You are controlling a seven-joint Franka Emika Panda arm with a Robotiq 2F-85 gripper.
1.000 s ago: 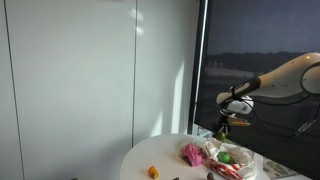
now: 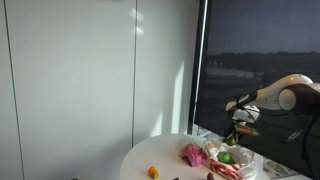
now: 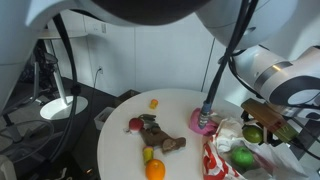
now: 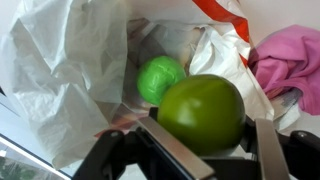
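My gripper is shut on a dark green round fruit (image 4: 203, 112), which fills the space between its fingers in the wrist view. Beneath it lies a white plastic bag (image 4: 62, 75) with red trim, its mouth spread wide. A brighter green ball (image 4: 160, 78) rests inside, partly covered by the held fruit in this view. From exterior view 2, the held fruit (image 3: 252, 132) hangs above the bag's opening, apart from the green ball (image 3: 242, 158). The gripper (image 2: 240, 130) is at the right side of the table in exterior view 1.
A pink cloth (image 3: 204, 122) lies beside the bag. On the white round table (image 3: 120, 115) are an orange fruit (image 3: 155, 170), a brown item (image 3: 172, 143), a red item (image 3: 135, 125) and a small orange item (image 3: 154, 104). The table's far left part is clear.
My gripper has travelled to the right over the bag with the green fruit in it, and sits slightly lower now. The things on the table look unmoved.
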